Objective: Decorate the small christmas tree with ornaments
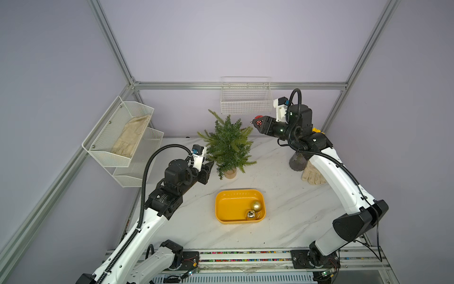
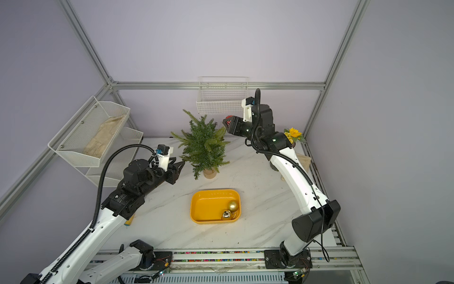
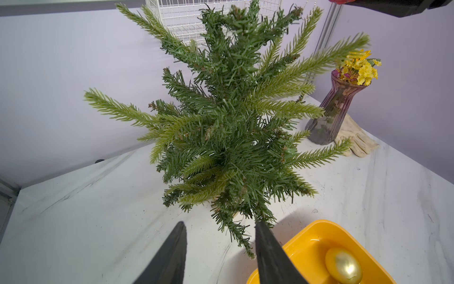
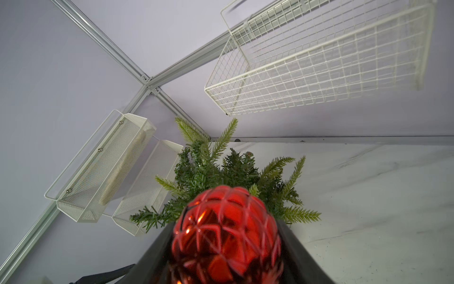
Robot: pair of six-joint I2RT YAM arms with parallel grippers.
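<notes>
The small green tree [image 1: 229, 142] stands upright on the marble table behind the tray, bare of ornaments where I can see it. My right gripper is shut on a shiny red ornament [image 4: 226, 227] with a raised net pattern, held up to the right of the tree near its top, apart from the branches. At the tree's lower left, my left gripper stands open, nothing between its fingers. A gold ball [image 1: 256, 205] and a shiny silver ball [image 1: 250, 215] lie in the right end of the yellow tray [image 1: 227, 221].
A wire basket [image 1: 246, 101] hangs on the back wall, behind the tree. White mesh shelves [image 1: 122, 137] hold a cloth at the left. A flower vase [image 3: 335, 106] and gloves [image 3: 357, 137] stand at the right back. Table room is clear on both sides of the tray.
</notes>
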